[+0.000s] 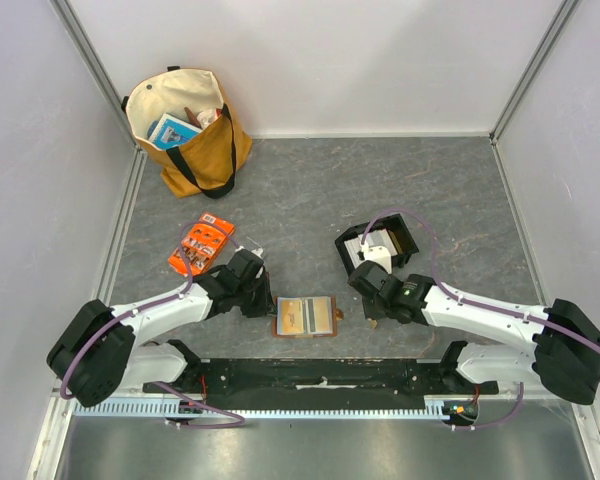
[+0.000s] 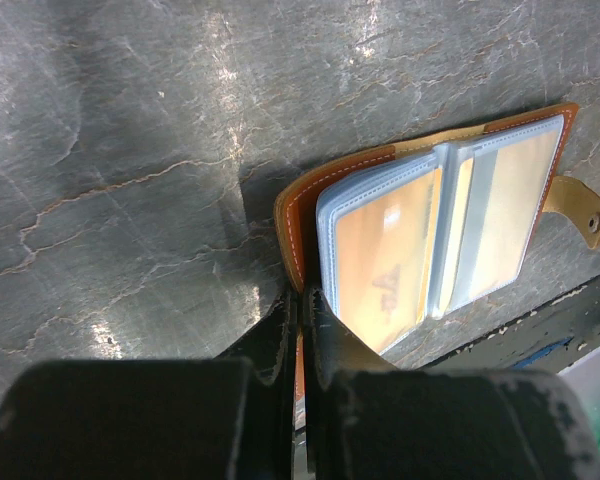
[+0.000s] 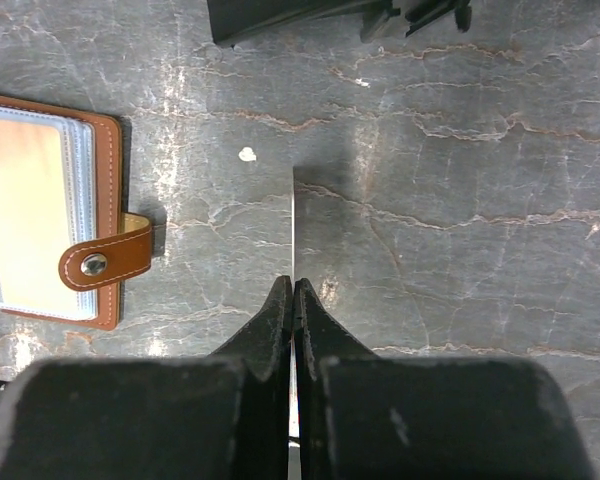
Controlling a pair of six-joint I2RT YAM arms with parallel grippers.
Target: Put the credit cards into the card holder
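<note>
The brown card holder (image 1: 307, 316) lies open on the table, clear sleeves facing up, with tan shapes showing through them. In the left wrist view, my left gripper is shut on the left edge of the holder's cover (image 2: 302, 205). My right gripper is shut on a thin credit card (image 3: 293, 235), seen edge-on as a pale line, apart from the holder and to its right. From above, only a small tan bit of this card (image 1: 373, 322) shows below the right fingers. The holder's snap strap (image 3: 105, 258) points toward the right gripper.
A black box (image 1: 405, 238) with pale cards (image 1: 380, 240) stands behind the right gripper. An orange pack (image 1: 202, 243) lies behind the left arm, and a yellow bag (image 1: 205, 150) stands at the back left. Bare table separates holder and right gripper.
</note>
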